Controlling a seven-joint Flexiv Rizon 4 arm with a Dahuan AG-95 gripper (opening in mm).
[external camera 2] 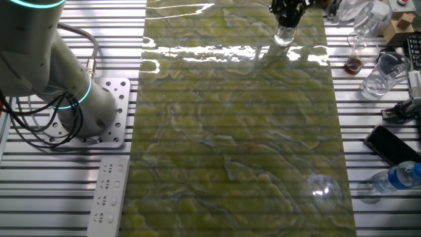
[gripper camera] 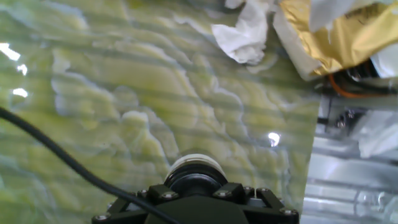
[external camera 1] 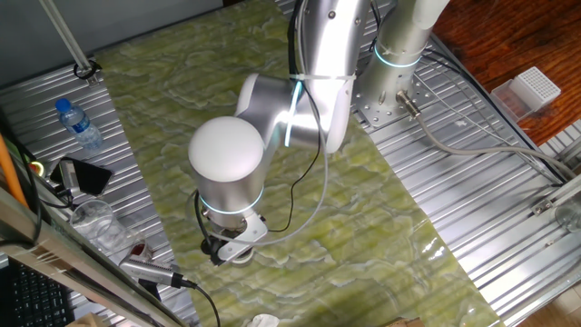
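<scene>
My gripper (external camera 2: 288,12) is at the far edge of the green marbled mat in exterior view 2. Directly beneath it shows a clear, glass-like piece (external camera 2: 285,35). In the wrist view, a round dark part with a pale rim (gripper camera: 196,163) appears at the black fingers (gripper camera: 230,190). Whether they grip it is unclear, and so is whether it touches the mat. From exterior view 1, the arm's wrist hides most of the gripper (external camera 1: 223,256), with a pale ring (external camera 1: 243,258) beside it.
Crumpled white tissue (gripper camera: 245,34) and a gold packet (gripper camera: 342,37) lie near the mat's edge. Along one side stand a water bottle (external camera 1: 80,125), clear cups (external camera 2: 385,76) and a phone (external camera 2: 393,146). A power strip (external camera 2: 108,197) lies opposite. Most of the mat (external camera 2: 223,145) is bare.
</scene>
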